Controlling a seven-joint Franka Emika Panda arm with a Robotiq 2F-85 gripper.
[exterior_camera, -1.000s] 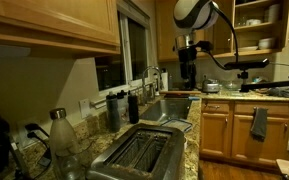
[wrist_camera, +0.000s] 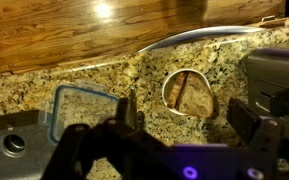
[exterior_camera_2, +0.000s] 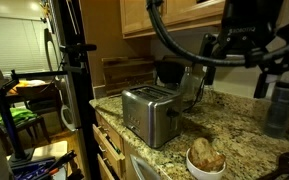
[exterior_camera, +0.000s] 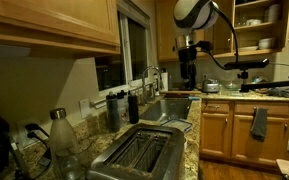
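Note:
A white bowl (exterior_camera_2: 204, 172) holding bread (exterior_camera_2: 205, 153) sits on the speckled counter in exterior view 2. Seen from above in the wrist view, the bread (wrist_camera: 195, 97) lies inside the round bowl's rim (wrist_camera: 167, 88). Beside it stands the silver toaster (exterior_camera_2: 152, 116), with its slots on top; part of the toaster (wrist_camera: 277, 78) shows at the wrist view's right edge. My gripper is above the counter, its dark fingers spread wide to either side of the bowl and nothing between them. In exterior view 1 the gripper (exterior_camera: 188, 73) hangs well above the counter.
A clear container (wrist_camera: 82, 112) lies left of the bowl in the wrist view, close to the sink (wrist_camera: 14, 150). Bottles (exterior_camera: 133, 107) stand along the wall, and a tall bottle (exterior_camera: 62, 134) stands behind the toaster. Bare counter surrounds the bowl.

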